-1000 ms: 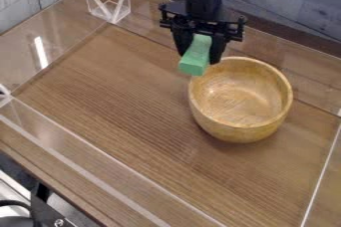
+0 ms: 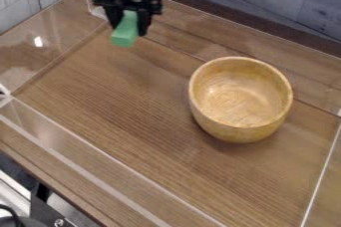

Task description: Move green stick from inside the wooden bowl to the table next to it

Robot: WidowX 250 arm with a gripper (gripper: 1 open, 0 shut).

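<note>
The green stick hangs in the upper left part of the view, below my dark gripper, which is shut on its upper end. Whether the stick's lower end touches the table or hovers over it, I cannot tell. To the right stands the wooden bowl, empty, well apart from the stick and the gripper.
A wide stretch of bare wooden table lies left of the bowl and below the gripper. Dark cables and gear sit off the table at the lower left corner.
My gripper has carried the green stick up and to the left in the view, from over the bowl's left rim to well away from it. The bowl has stayed put.
</note>
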